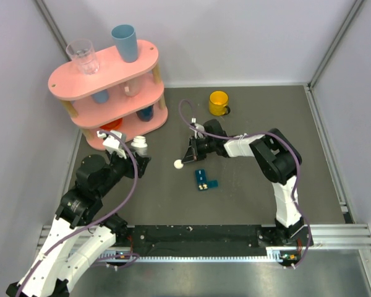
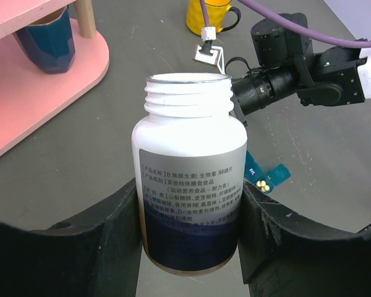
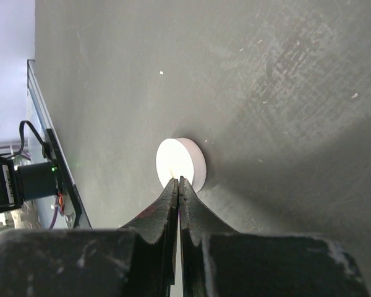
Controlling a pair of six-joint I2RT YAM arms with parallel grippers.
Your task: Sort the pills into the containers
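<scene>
My left gripper is shut on a white pill bottle [image 2: 188, 133], held upright with its threaded neck bare and a grey printed label facing the camera. The white cap [image 3: 176, 162] rests on the table. Just at its near edge in the right wrist view are the fingertips of my right gripper, shut with nothing showing between them; whether they touch the cap I cannot tell. A small teal pill box [image 1: 201, 179] lies on the table with one lid [image 1: 213, 184] open. A few pale pills [image 2: 263, 185] show in that compartment.
A pink tiered shelf [image 1: 114, 113] with cups stands at the back left, close to my left gripper. The yellow mug [image 1: 218, 104] is behind the right arm. Bare table surrounds the pill box.
</scene>
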